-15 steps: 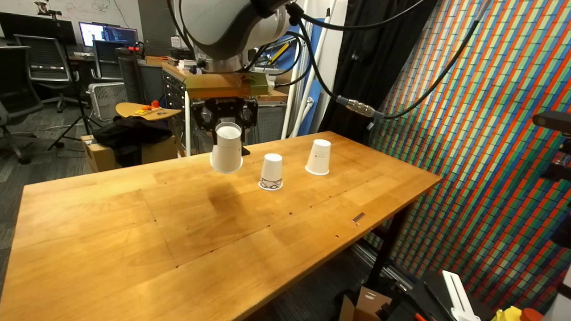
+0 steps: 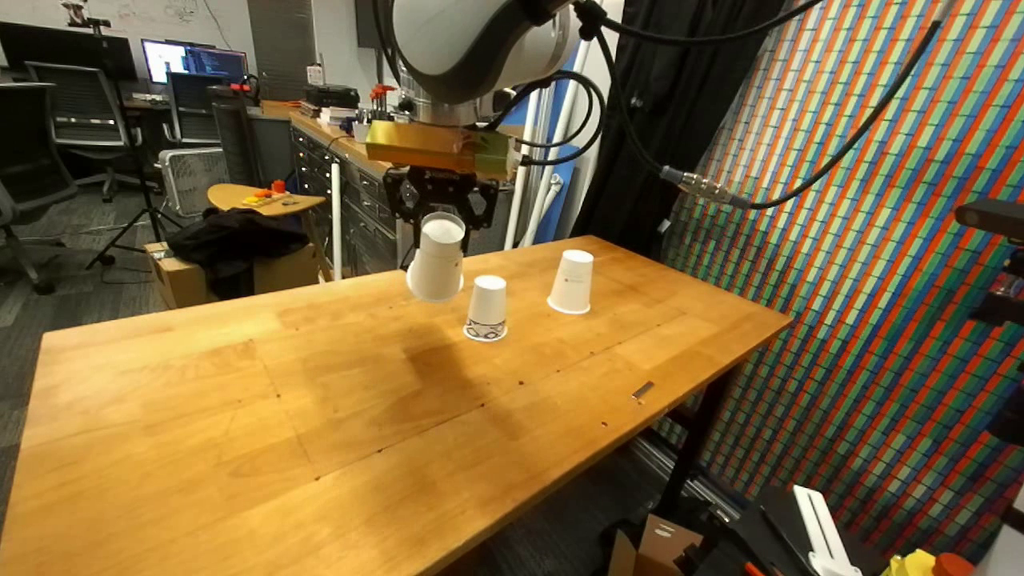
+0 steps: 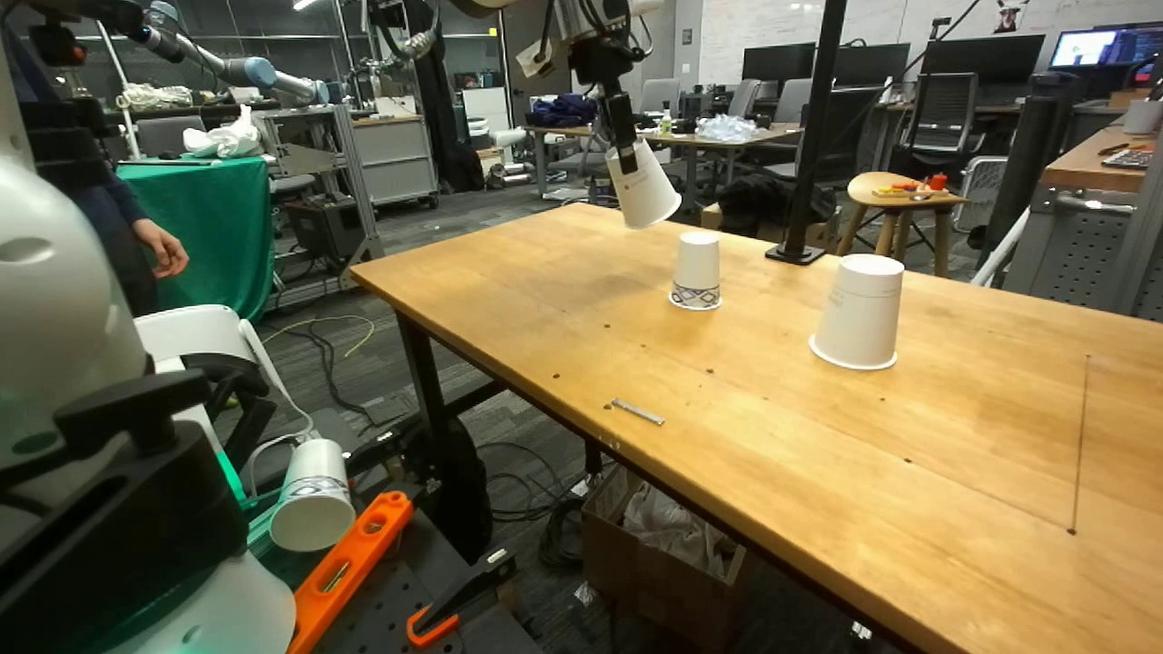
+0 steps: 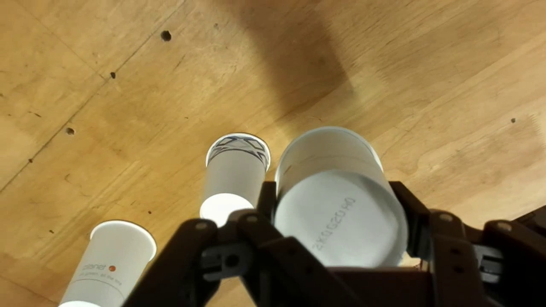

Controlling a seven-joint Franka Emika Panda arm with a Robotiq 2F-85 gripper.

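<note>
A white paper cup (image 2: 438, 261), mouth down and tilted, hangs above the table (image 2: 288, 384) with my gripper shut on it. In the wrist view its closed base faces the camera, and one finger presses each side. Just beside it, a smaller white cup with a patterned band (image 3: 695, 272) stands upside down on the table, apart from the held one. Farther off stands another larger white cup (image 3: 860, 312), also upside down; its printed side shows in the wrist view as the cup with small lettering (image 4: 110, 266).
A small metal strip (image 3: 638, 411) lies close to the table's edge. A black post (image 3: 807, 153) rises from the table's far side near the cups. Much of the tabletop is bare.
My gripper has moved right and a little up with the held cup, closer to the small patterned cup. The cup tilts more now. Both standing cups are where they were.
</note>
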